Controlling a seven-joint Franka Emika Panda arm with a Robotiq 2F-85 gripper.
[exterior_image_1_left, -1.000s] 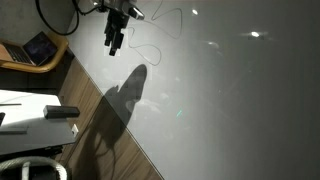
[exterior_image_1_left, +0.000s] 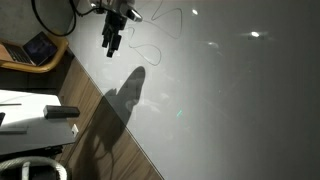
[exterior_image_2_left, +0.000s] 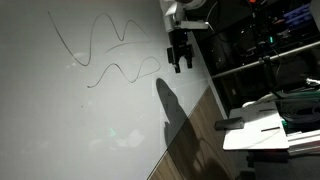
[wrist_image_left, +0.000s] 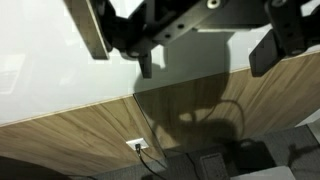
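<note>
My gripper (exterior_image_1_left: 110, 48) hangs in the air in front of a large whiteboard (exterior_image_1_left: 200, 95), its fingers apart and empty. Thin dark wavy lines (exterior_image_2_left: 98, 38) run across the board's upper part in the second exterior view. There the gripper (exterior_image_2_left: 181, 62) is to the right of those lines. Between the two spread fingers in the wrist view only board and wood panelling show. A dark oblong block (exterior_image_1_left: 61, 112) lies on a white tabletop (exterior_image_2_left: 258, 138), well apart from the gripper.
Below the board runs wood panelling (wrist_image_left: 190, 105) with a wall socket (wrist_image_left: 137, 146) and plugged-in cable. A laptop (exterior_image_1_left: 40, 48) rests on a wooden chair. The arm's shadow (exterior_image_1_left: 122, 100) falls across board and panelling. Space around the gripper looks clear.
</note>
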